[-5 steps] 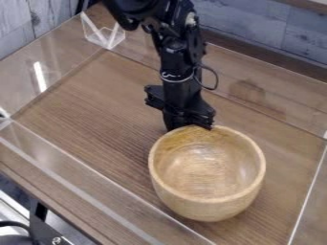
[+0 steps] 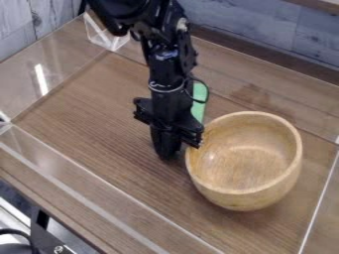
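My gripper [image 2: 169, 139] is low over the wooden table [image 2: 82, 149], at the left rim of a tan wooden bowl [image 2: 249, 164]. Its tips are dark and in plain view just left of the bowl, and I see nothing held between them; it looks shut. A green object [image 2: 199, 104] lies just behind the gripper, partly hidden by it.
The table is clear to the left and in front. Grey plank walls [image 2: 299, 20] border the back right, and a dark cable lies at the bottom left corner.
The bowl has moved right and back, turning slightly, and the gripper has come forward along its left side. More of the green object now shows.
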